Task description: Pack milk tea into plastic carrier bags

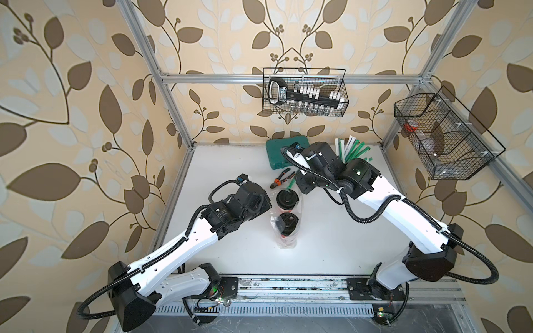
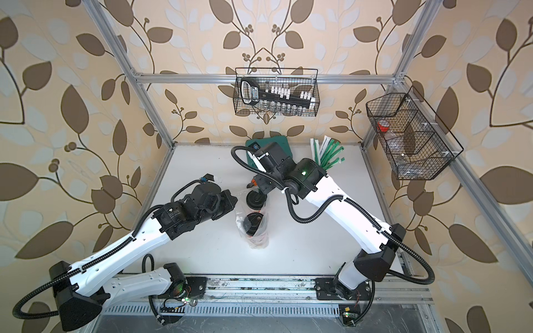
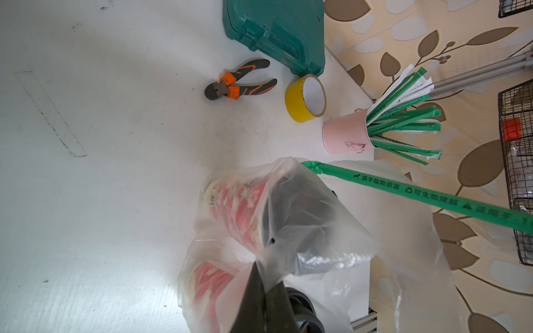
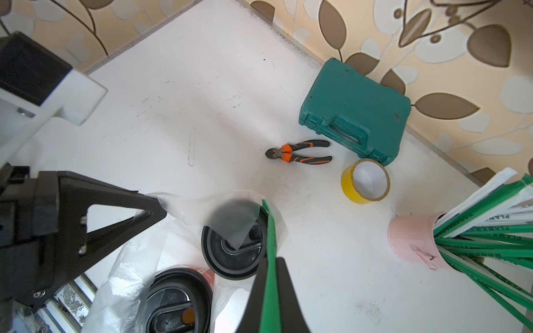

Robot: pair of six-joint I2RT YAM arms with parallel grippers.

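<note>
Two cups with black lids, a back cup (image 4: pixel 233 249) and a front cup (image 4: pixel 180 302), stand in a clear plastic bag (image 4: pixel 130 272). Their red patterned sides show through the film in the left wrist view. My left gripper is shut on the bag's upper edge, at the two cups' side. A green wrapped straw (image 3: pixel 416 191) is pinched in my right gripper, which is shut on it. The straw's far end reaches the bag's rim beside the back cup's lid; whether it is inside the bag I cannot tell.
Pliers (image 4: pixel 299 152), a yellow tape roll (image 4: pixel 365 181) and a green case (image 4: pixel 355 111) lie behind the cups. A pink bucket (image 4: pixel 413 238) of straws stands at the back right. Wire baskets (image 1: pixel 304 91) hang above. The table's left side is clear.
</note>
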